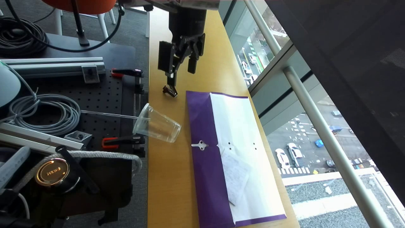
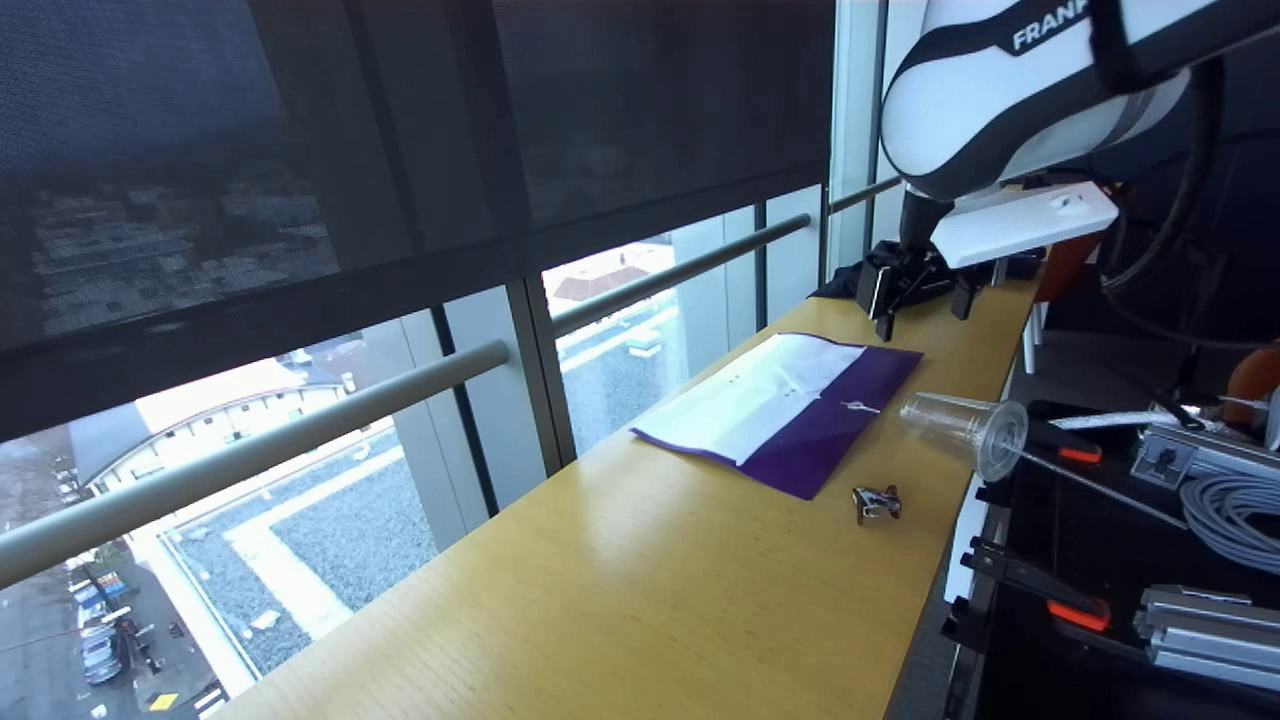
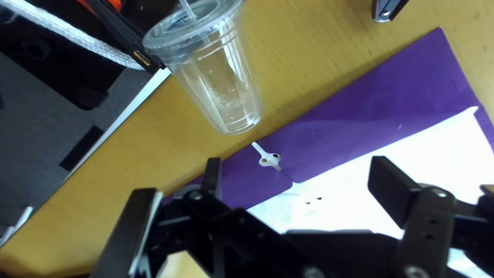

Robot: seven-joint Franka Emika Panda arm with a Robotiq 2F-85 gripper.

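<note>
My gripper (image 1: 179, 65) hangs well above the table, its fingers spread wide with nothing between them. In the wrist view one finger (image 3: 212, 176) shows at the lower left and the other (image 3: 391, 190) at the right. A clear plastic cup (image 1: 161, 125) with lid and straw lies on its side near the table's edge, apart from the gripper. Beside it is an open purple folder (image 2: 828, 420) with white inner sheets (image 1: 243, 114). A small dark shiny clip-like object (image 2: 876, 502) rests on the wood near a folder corner.
The narrow wooden table (image 2: 576, 600) runs along windows with a metal rail (image 1: 319, 114). A black workbench (image 1: 106, 102) with coiled cable (image 1: 45, 114) and clamps adjoins the cup's side. Bare wood is free at both ends of the folder.
</note>
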